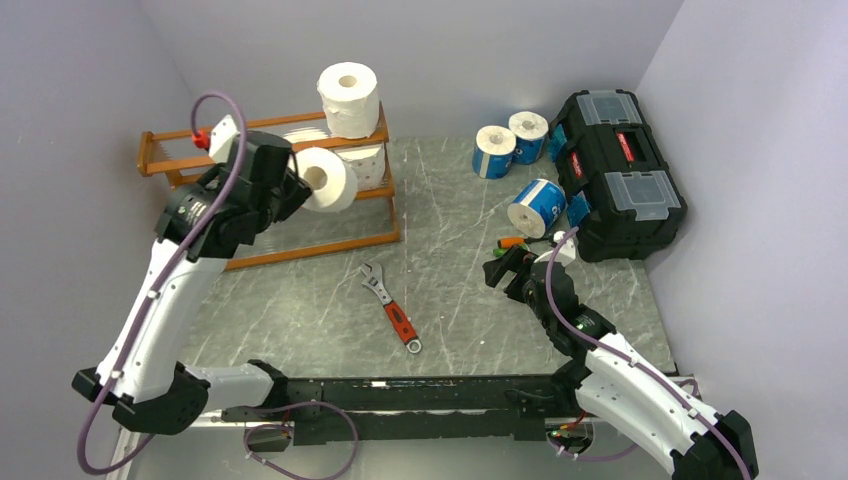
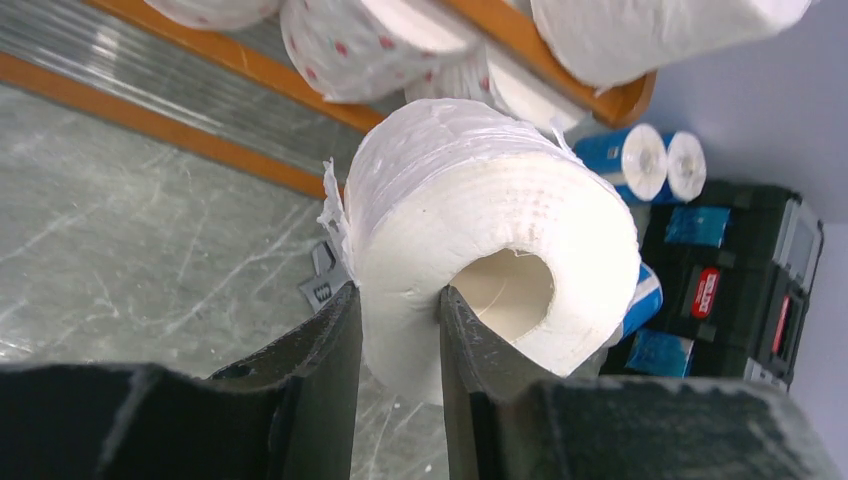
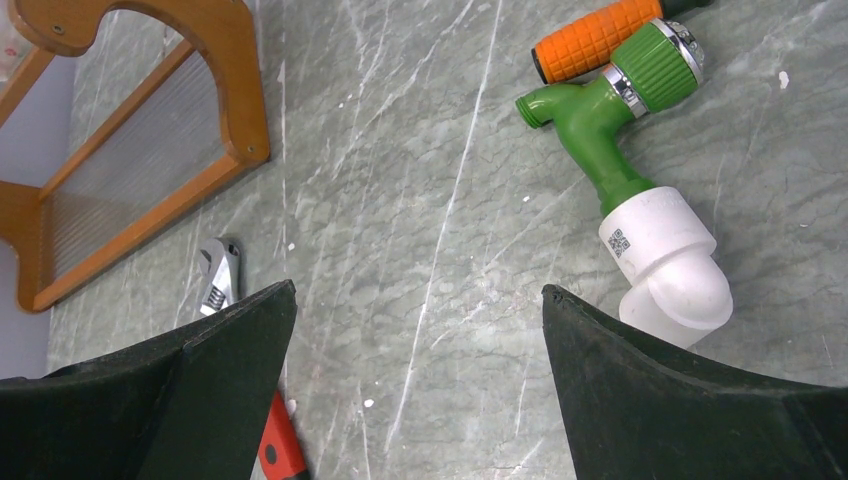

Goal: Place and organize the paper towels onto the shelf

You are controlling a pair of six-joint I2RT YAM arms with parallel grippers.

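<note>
My left gripper is shut on the wall of a white paper towel roll (image 2: 590,270). In the top view this held roll (image 1: 328,180) hangs, tilted, in front of the wooden shelf (image 1: 392,214). One white roll (image 1: 350,100) stands upright at the right end of the shelf's top tier. Patterned rolls sit on the middle tier; my arm hides most of them, and three patterned rolls show in the left wrist view. Over the right side of the table, my right gripper stands open with nothing between its fingers.
An adjustable wrench (image 1: 392,308) lies mid-table. Blue-wrapped rolls (image 1: 538,207) and black toolboxes (image 1: 625,175) occupy the right. A green tool (image 3: 600,130) and an orange handle (image 3: 595,42) lie near my right gripper. The table's middle is otherwise clear.
</note>
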